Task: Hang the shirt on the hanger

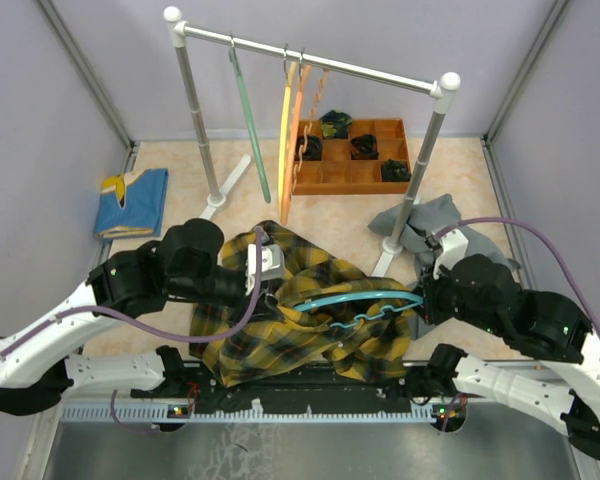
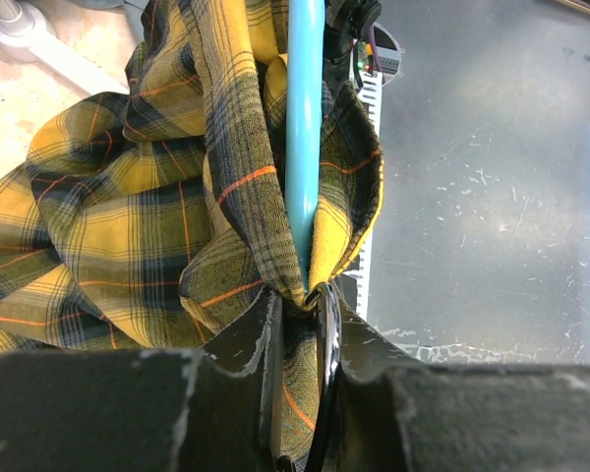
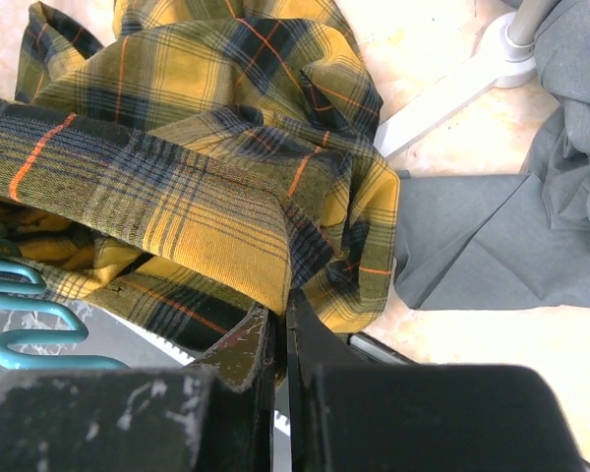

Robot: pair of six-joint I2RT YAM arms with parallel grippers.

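Note:
A yellow and black plaid shirt (image 1: pixel 310 265) lies crumpled on the floor in front of the rack, its near part lifted between my grippers. Across its opening runs a light blue hanger (image 1: pixel 355 297), one end tucked into the cloth close to my left gripper. Folds of shirt gather tightly between the left fingertips, which stand slightly apart around the cloth; the hanger tip there is hidden. My right gripper is shut on a shirt edge (image 3: pixel 236 231) stretched toward the left. The hanger's wavy part (image 3: pixel 49 310) shows left of it, outside those fingers.
A white rack (image 1: pixel 320 64) bears several hangers, including a green one (image 1: pixel 249 120) and a yellow one (image 1: pixel 285 130). Grey cloth (image 1: pixel 435 220) lies by its right foot. A folded blue cloth (image 1: pixel 130 205) and a wooden compartment box (image 1: pixel 335 175) sit farther back.

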